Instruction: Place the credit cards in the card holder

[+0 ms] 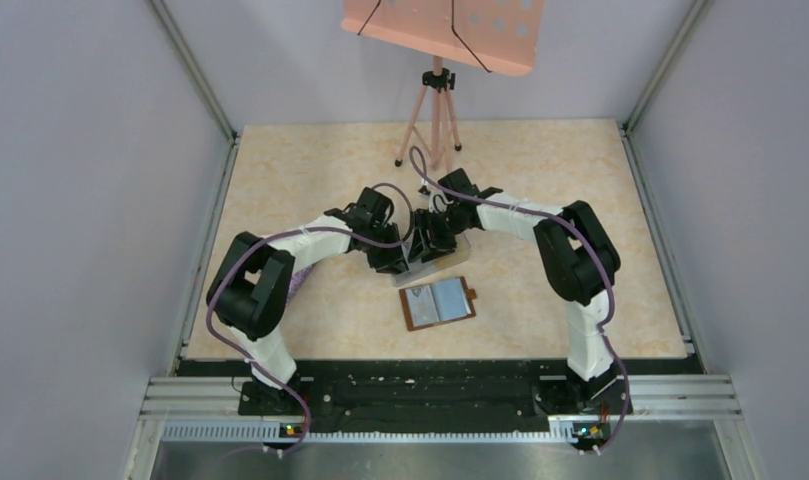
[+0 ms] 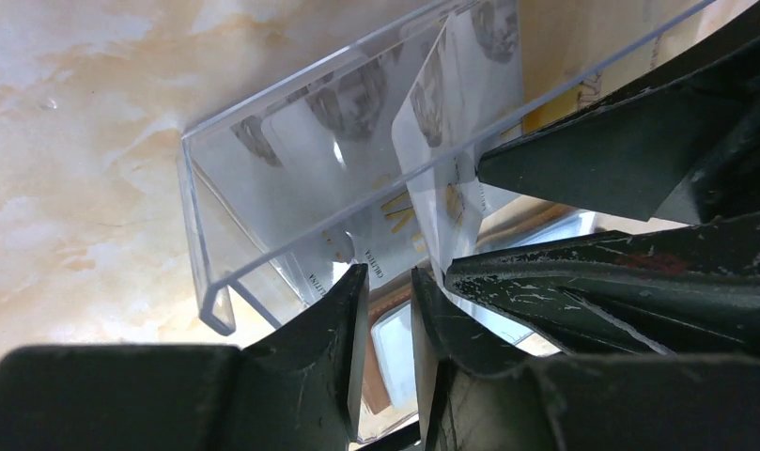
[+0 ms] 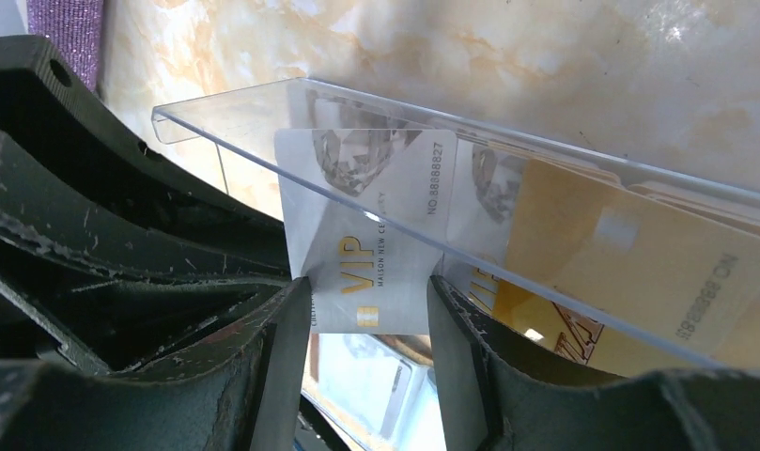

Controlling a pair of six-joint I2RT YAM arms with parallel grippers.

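A silver VIP card point(image 3: 366, 225) stands tilted up from the clear box, between the fingers of my right gripper, which are wide open near its two side edges. In the left wrist view the same card point(image 2: 437, 141) shows nearly edge-on, beside the black right fingers point(image 2: 564, 174). My left gripper is part open at the box's left end, with nothing between its fingertips. More cards lie in the box, including a silver card point(image 2: 319, 254) and a gold card point(image 3: 639, 249). Below the box lies the open brown-edged card holder point(image 1: 437, 303).
The clear box's thin wall point(image 3: 305, 89) rises around the cards. Both grippers are close together over it. A purple cloth point(image 1: 298, 282) lies partly behind the left arm. A tripod point(image 1: 438, 120) stands at the back. Table on both outer sides is largely free.
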